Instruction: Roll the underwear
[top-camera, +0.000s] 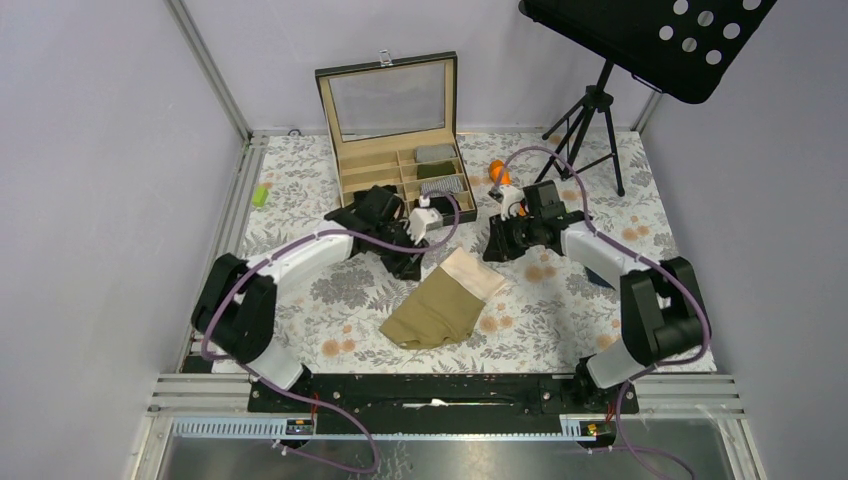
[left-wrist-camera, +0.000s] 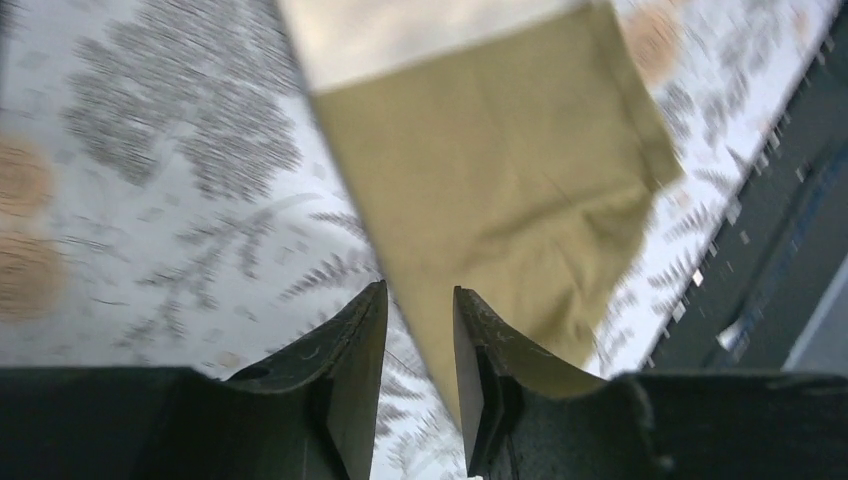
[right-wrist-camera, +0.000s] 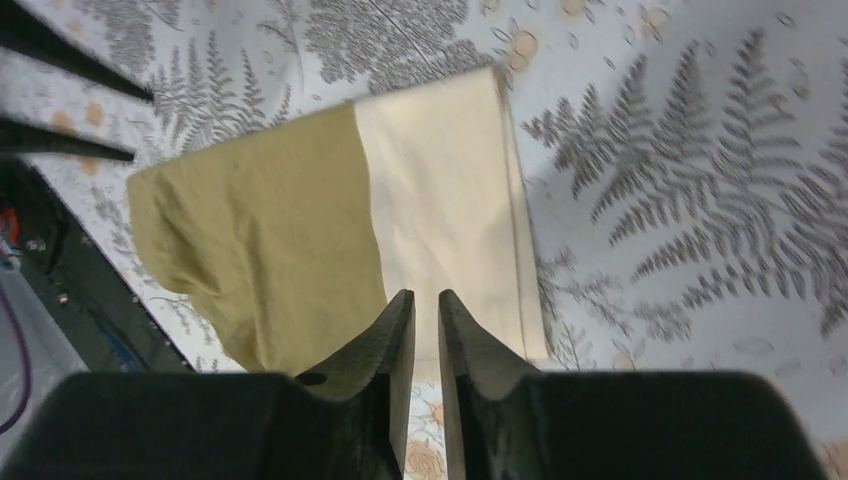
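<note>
The underwear, an olive cloth (top-camera: 432, 312) with a cream band (top-camera: 472, 272), lies flat and angled on the table between the arms. My left gripper (top-camera: 408, 270) is above the table at its upper left; in the left wrist view its fingertips (left-wrist-camera: 466, 310) are close together over the cloth, and whether anything is between them is unclear. My right gripper (top-camera: 498, 250) is beside the cream end, raised above it, its fingertips (right-wrist-camera: 452, 305) slightly apart with nothing visible held.
An open compartment box (top-camera: 365, 170) holding rolled items stands at the back. An orange object (top-camera: 497, 170) and a black stand (top-camera: 598, 100) are at the back right. The table in front of the cloth is mostly clear.
</note>
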